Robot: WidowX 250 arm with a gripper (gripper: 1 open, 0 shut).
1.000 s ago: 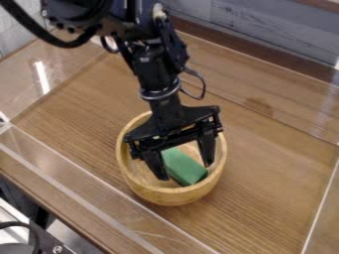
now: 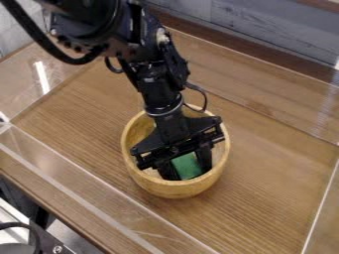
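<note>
The black gripper [image 2: 180, 157] reaches down inside a round cream bowl [image 2: 146, 179], its fingers closed around a green block [image 2: 188, 166] near the bowl's middle. The block is partly hidden by the fingers and wrist. The arm rises from the bowl to the top left of the view.
The wooden table [image 2: 265, 149] is clear to the right and left of the bowl. A white wall runs along the back. Cables and a dark gap show past the table's front left edge.
The gripper's fingers have drawn together from a wide spread onto the green block, which is now more covered by them.
</note>
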